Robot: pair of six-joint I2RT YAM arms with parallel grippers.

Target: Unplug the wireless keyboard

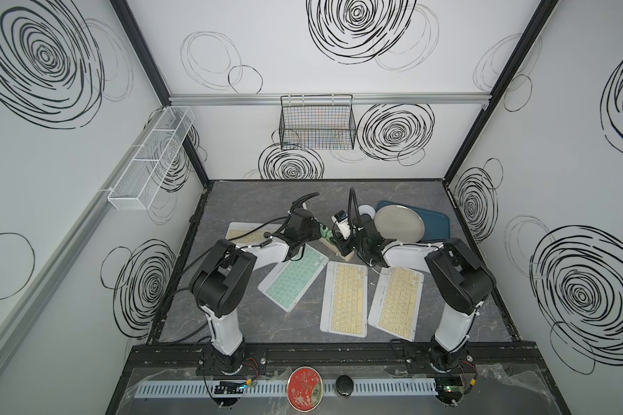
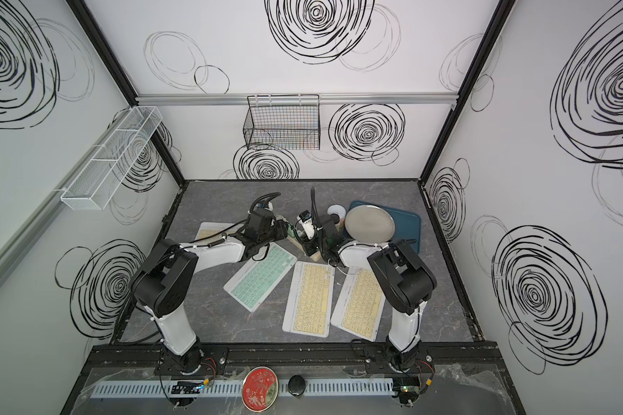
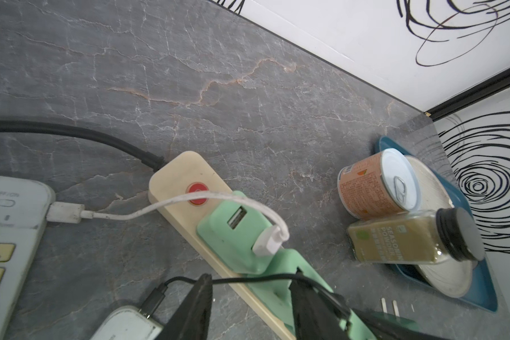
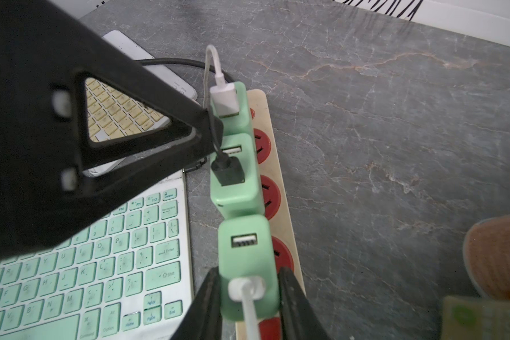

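A beige power strip (image 3: 170, 178) holds several mint USB adapters. The far adapter (image 3: 223, 226) has a white cable plug (image 3: 269, 240); the middle one (image 4: 235, 192) has a black plug (image 4: 228, 172). My right gripper is shut on the nearest mint adapter (image 4: 244, 255), which has a white plug in it. Above the strip, my left gripper is part open beside the black cable, its fingertips near the middle adapter. Keyboards lie around the strip, including a mint one (image 1: 290, 276) and yellow ones (image 1: 346, 297).
A can (image 3: 368, 184), a seasoning jar (image 3: 396, 238) and a blue tray (image 1: 432, 224) with a plate (image 1: 398, 222) stand right of the strip. The table behind the strip is clear. Wire baskets hang on the walls.
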